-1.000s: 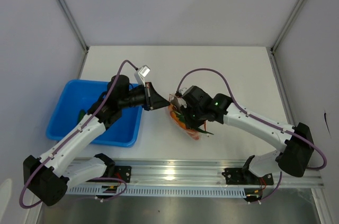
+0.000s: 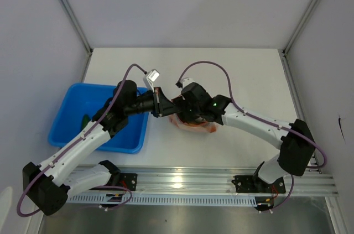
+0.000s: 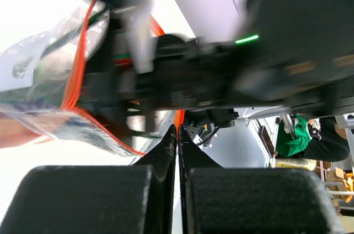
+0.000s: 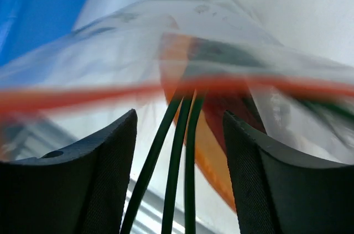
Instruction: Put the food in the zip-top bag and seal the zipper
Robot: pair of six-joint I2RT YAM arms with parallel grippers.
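The clear zip top bag [image 2: 191,126] with orange trim lies mid-table, its mouth spread. My left gripper is shut on the bag's orange rim [image 3: 180,117]; a thin orange sliver shows between its fingers. Inside the mouth is my right gripper, its fingers apart. Several dark green stalks [image 4: 180,140] run between those fingers and into the bag, touching neither finger in the right wrist view. A dark reddish item [image 4: 239,113] shows behind the film. In the top view, the right arm hides much of the bag's opening.
A blue bin [image 2: 72,134] stands at the left, partly under the left arm, with a dark green item [image 2: 85,121] in it. The back and right of the white table [image 2: 243,68] are clear. Both arms nearly meet over the bag.
The right gripper has moved left and farther into the bag, from over its right side toward the left gripper. Green stalks that stuck out at the front no longer show there. The left arm stays nearly still.
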